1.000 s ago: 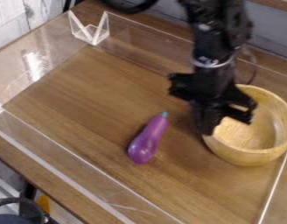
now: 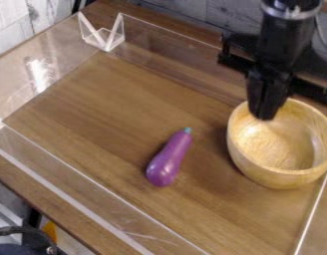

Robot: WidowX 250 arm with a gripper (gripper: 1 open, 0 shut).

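Note:
My gripper (image 2: 267, 106) is a dark shape at the upper right, shut, hanging over the back rim of a yellow bowl (image 2: 277, 159), with nothing visible between its fingers. The bowl looks empty, though the gripper hides part of its back. A purple eggplant (image 2: 167, 159) lies on the wooden table to the left of the bowl.
The wooden table (image 2: 87, 120) is clear on the left and in front. A clear barrier runs along the left edge, with a white bracket (image 2: 103, 32) at the back left. A wall stands behind.
The arm has moved right and up, from beside the bowl's left rim to above the back of the bowl. The eggplant and bowl look unmoved.

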